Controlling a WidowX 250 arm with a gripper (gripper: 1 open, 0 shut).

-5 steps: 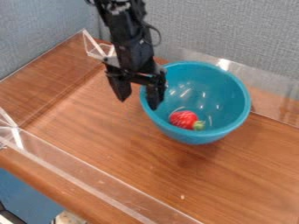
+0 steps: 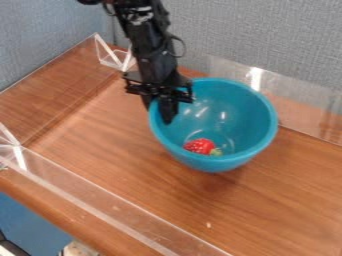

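My black gripper (image 2: 164, 98) hangs at the left rim of the cyan bowl (image 2: 239, 118), its fingertips down at the rim and partly hidden there; whether it grips the rim I cannot tell. A red strawberry (image 2: 199, 146) with a pale green top lies in the bottom of the bowl, near its front.
The wooden table (image 2: 102, 155) is clear to the left and front of the bowl. Clear plastic edging (image 2: 116, 215) runs along the front left and the back, with a grey textured wall behind.
The gripper has come onto the bowl's left rim from a wider-looking stance. The bowl has shifted slightly left, and the strawberry sits a little lower and further left in view.
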